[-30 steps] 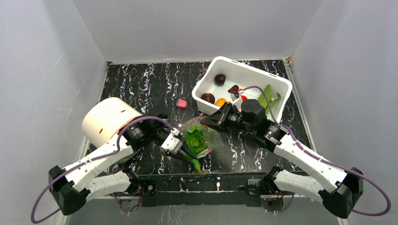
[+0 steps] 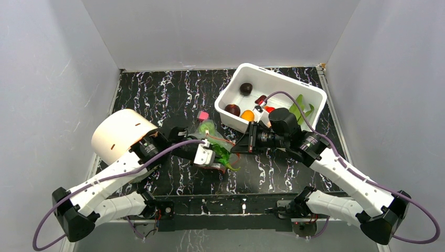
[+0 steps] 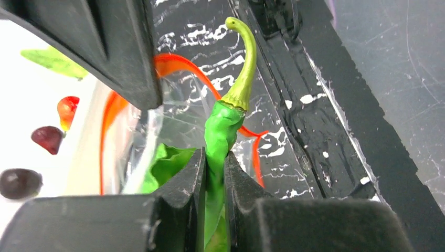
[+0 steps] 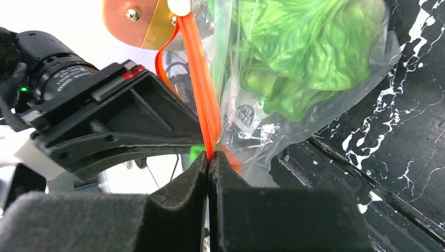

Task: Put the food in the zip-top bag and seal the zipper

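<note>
In the left wrist view, my left gripper is shut on a green chili pepper, its curved stem pointing up and its lower end running down behind the fingers. The clear zip bag, edged in orange, holds a green leafy lettuce. My right gripper is shut on the bag's orange rim. From above, the pepper overlaps the bag's front side, beside the right gripper. Whether its lower end is inside the bag's mouth is hidden by the left gripper.
A white bin at the back right holds an orange, dark round fruits and green leaves. A pink block lies just behind the bag. The back left of the marbled table is clear.
My left gripper has carried the pepper back from the table's front edge to the bag. The bag has shifted and turned under the arms. My right gripper has come slightly forward.
</note>
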